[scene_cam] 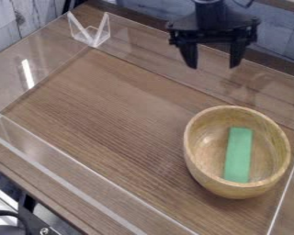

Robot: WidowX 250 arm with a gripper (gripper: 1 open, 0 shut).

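Note:
My gripper (212,50) is at the top of the camera view, a dark shape raised over the back of the wooden table, open with nothing visible between its fingers. In the lower right, a tan round bowl (197,151) holds a green block (238,154) lying inside it, apart from the gripper.
A clear V-shaped plastic piece (92,30) stands at the back left. The middle and left of the wooden table (88,119) are bare. A dark cable (15,218) shows at the lower left corner.

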